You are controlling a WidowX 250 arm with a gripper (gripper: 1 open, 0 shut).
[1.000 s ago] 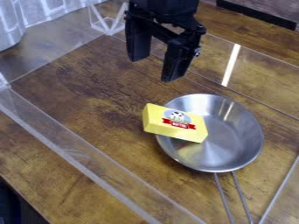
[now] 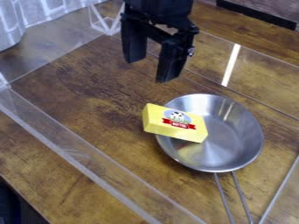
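My black gripper (image 2: 156,57) hangs from the top centre above the wooden counter, its two fingers spread apart with nothing seen between them. Below and to the right of it lies a steel pan (image 2: 225,131) with a thin wire handle toward the bottom. A yellow box (image 2: 163,123) with a red label rests on the pan's left side, over its rim.
Bare wooden counter (image 2: 82,96) fills the left and middle. Clear strips run along the left and right edges. A pale, translucent object (image 2: 17,22) stands at the top left corner.
My gripper has shifted very slightly to the left. The pan and the yellow box have not moved.
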